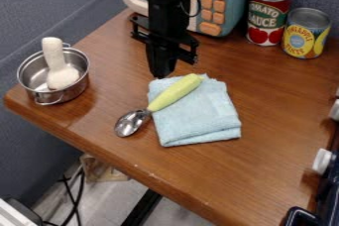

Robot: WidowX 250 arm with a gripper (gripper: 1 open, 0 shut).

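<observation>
My black gripper (pixel 165 59) hangs over the middle of the table, just above and left of a pale yellow corn-like object (pixel 173 92). That object lies across the folded light blue cloth (pixel 201 119). A metal spoon (pixel 134 121) lies at the cloth's lower left. Whether the dark fingers are open or shut is hard to see. At the left, a steel pot (pixel 75 88) holds a white pestle-like object (pixel 55 56).
A tomato sauce can (pixel 267 14) and a yellow can (pixel 306 33) stand at the back right, beside a toy microwave (pixel 223 2). A black object with white knobs (pixel 322 161) lines the right edge. The table's right half (pixel 265 111) is mostly bare.
</observation>
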